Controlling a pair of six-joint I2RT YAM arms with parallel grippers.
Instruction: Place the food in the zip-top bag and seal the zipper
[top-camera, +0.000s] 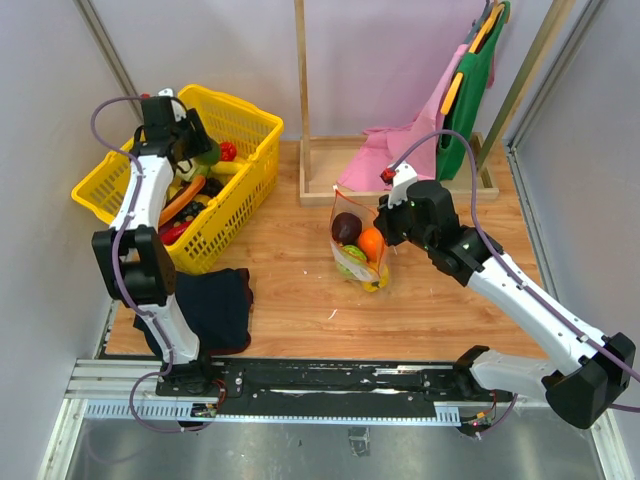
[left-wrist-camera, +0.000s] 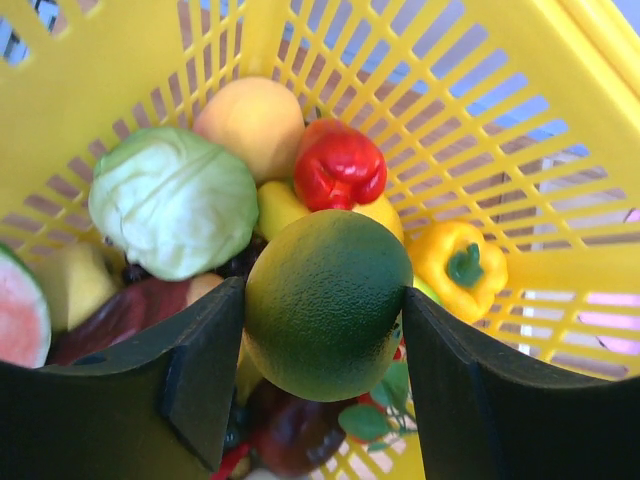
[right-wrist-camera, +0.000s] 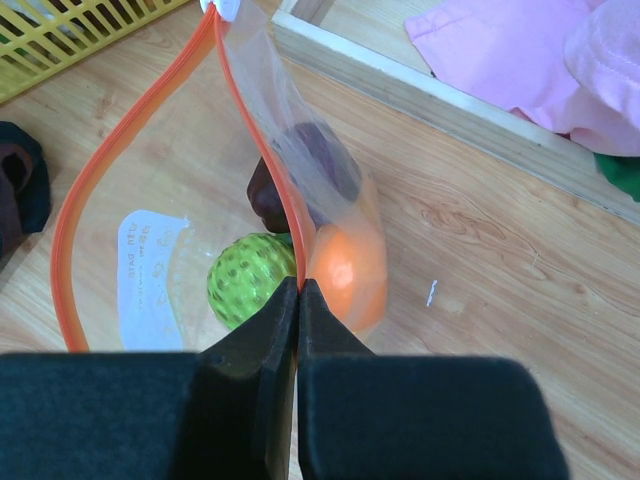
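In the left wrist view, a round dark-green fruit (left-wrist-camera: 328, 300) sits between the fingers of my left gripper, a fingertip against each side. It is over the other food in the yellow basket (top-camera: 240, 215). My right gripper is shut on the orange-edged rim of the clear zip bag (right-wrist-camera: 145, 115). The bag's mouth gapes open. Inside the bag are a dark purple item (top-camera: 347, 228), an orange (top-camera: 371, 243), a bumpy green fruit (right-wrist-camera: 250, 278) and something yellow (top-camera: 375, 284) low down.
Beneath the held fruit lie a cabbage (left-wrist-camera: 172, 202), a red pepper (left-wrist-camera: 340, 165), a yellow pepper (left-wrist-camera: 460, 268) and other produce. Dark cloth (top-camera: 213, 310) rests in front of the basket. A wooden rack (top-camera: 320, 185) with pink fabric stands behind the bag. Table between basket and bag is clear.
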